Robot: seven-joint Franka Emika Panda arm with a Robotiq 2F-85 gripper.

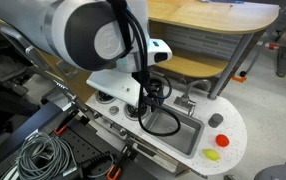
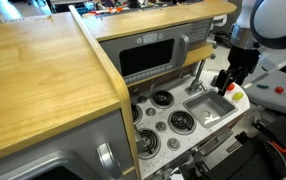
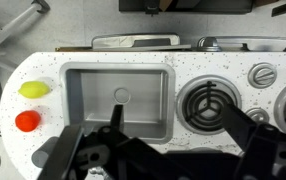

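My gripper is open, its two dark fingers spread wide in the wrist view with nothing between them. Below it lies a toy kitchen counter with a grey sink (image 3: 133,88). In exterior view 1 the gripper (image 1: 155,97) hangs above the counter, near the left side of the sink. A yellow lemon-like object (image 3: 34,89) and a round red object (image 3: 27,121) rest on the speckled counter beside the sink. Close to them stands a dark grey cup (image 1: 215,120).
A faucet (image 1: 187,101) rises behind the sink. Round stove burners (image 2: 181,122) are set in the counter on the other side. A microwave (image 2: 151,55) and a wooden shelf (image 1: 198,65) stand at the back. The counter around the red and yellow objects is mostly clear.
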